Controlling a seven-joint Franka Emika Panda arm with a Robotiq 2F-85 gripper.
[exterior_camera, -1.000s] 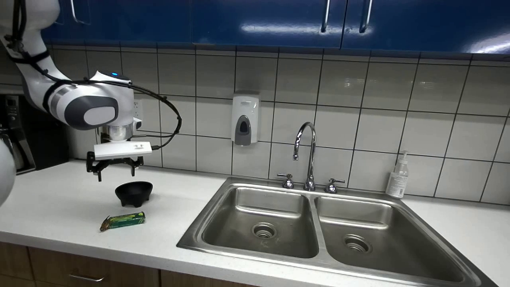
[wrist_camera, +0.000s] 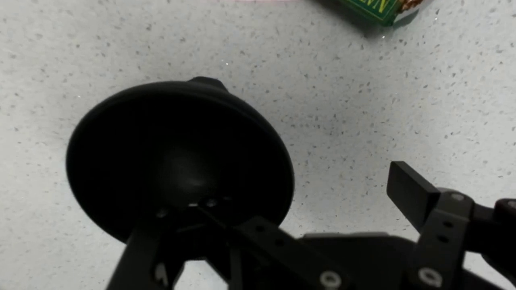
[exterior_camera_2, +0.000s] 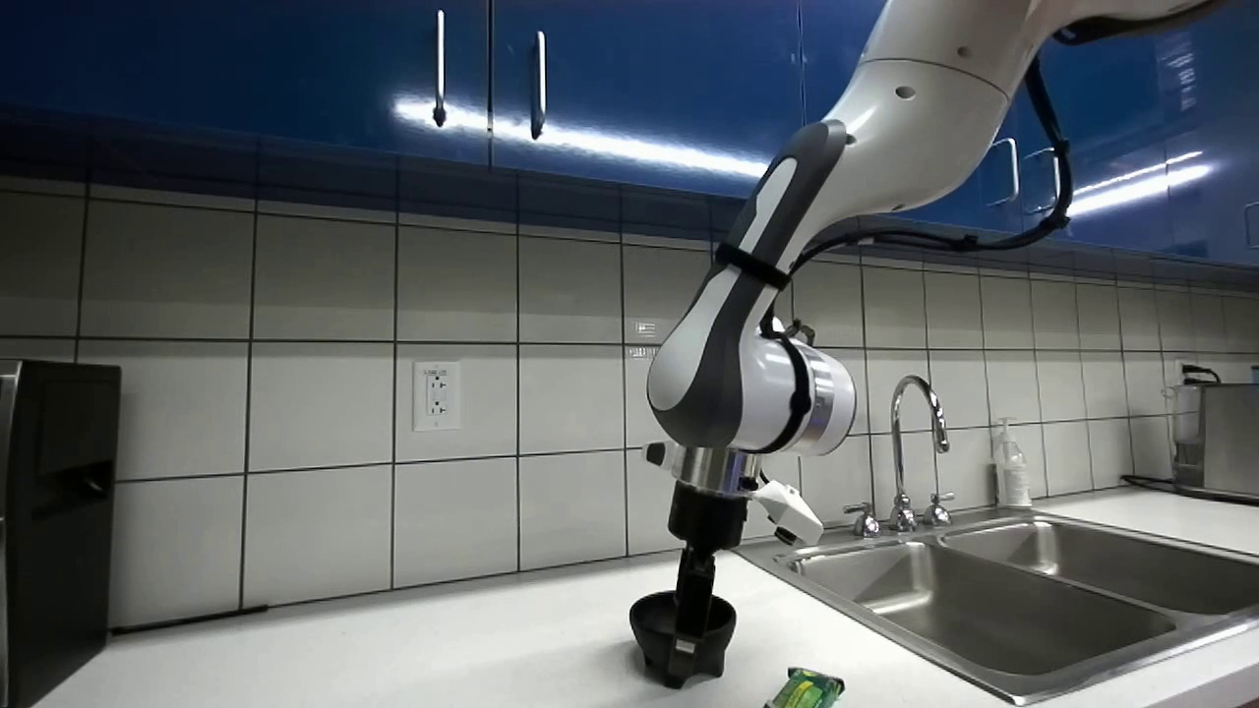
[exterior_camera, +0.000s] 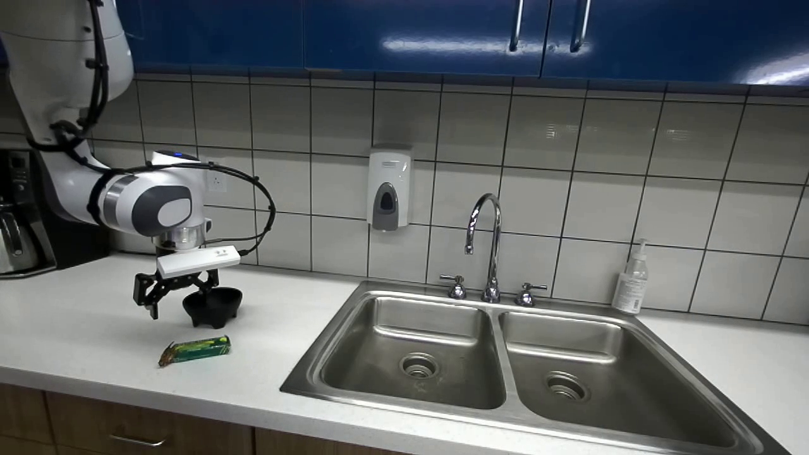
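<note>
A small black footed bowl [exterior_camera: 212, 307] stands upright on the counter, and in the wrist view the bowl [wrist_camera: 179, 121] fills the left half, its dark inside showing. My gripper [exterior_camera: 181, 300] is open, pointing down. One finger reaches over the bowl's opening, while the other finger [wrist_camera: 411, 191] stands outside, to the right of the rim in the wrist view. Whether either finger touches the bowl I cannot tell. In front of the bowl lies a green packet [exterior_camera: 198, 349] with a crumpled brown end; only its corner shows at the top of the wrist view.
A double steel sink [exterior_camera: 500, 333] with a faucet [exterior_camera: 493, 250] lies to the right. At the far left is a black coffee maker [exterior_camera: 53, 220]. Blue cabinets [exterior_camera: 425, 34] hang above. Counter left of the bowl is clear.
My gripper has come down from above the bowl to its rim level, with the hand now tilted slightly in the exterior view. Bowl and packet have stayed in place.
</note>
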